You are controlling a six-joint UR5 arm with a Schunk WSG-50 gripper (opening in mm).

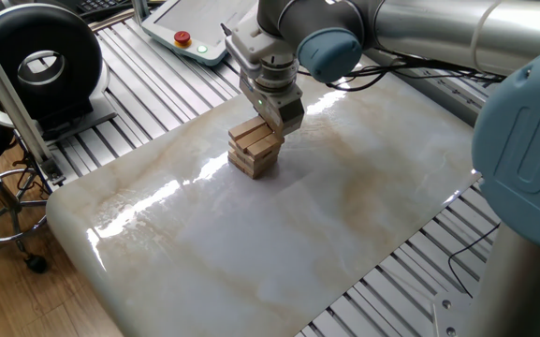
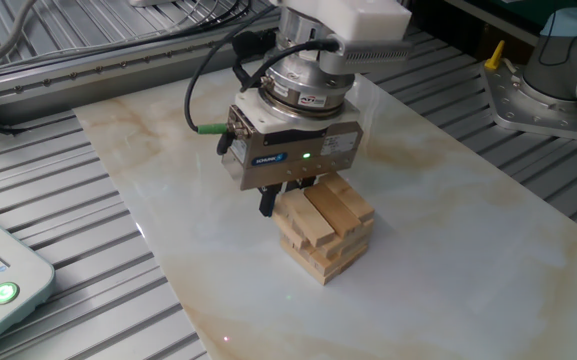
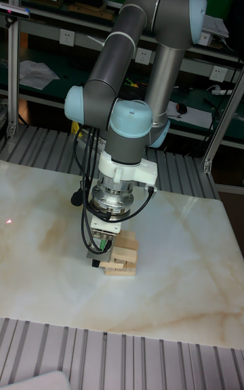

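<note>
A short stack of light wooden blocks [image 2: 330, 250] stands on the marbled board, its layers laid crosswise. The top blocks [image 2: 333, 210] lie side by side, and the stack's edges are uneven. At one upper side of the stack is my gripper [image 2: 285, 193], pointing down, its dark fingers [image 2: 266, 203] close to the top layer. From exterior view 3, a block end [image 3: 110, 266] juts from the stack toward the fingers. Whether the fingers touch or hold a block is hidden. In exterior view 1 the gripper body covers the stack's far corner [image 1: 271, 140].
The marbled board [image 1: 232, 253] is bare around the stack, with slatted metal table beyond its edges. A teach pendant [image 1: 183, 23] with a red button lies at the back. Dark cables [image 3: 85, 173] hang along the wrist.
</note>
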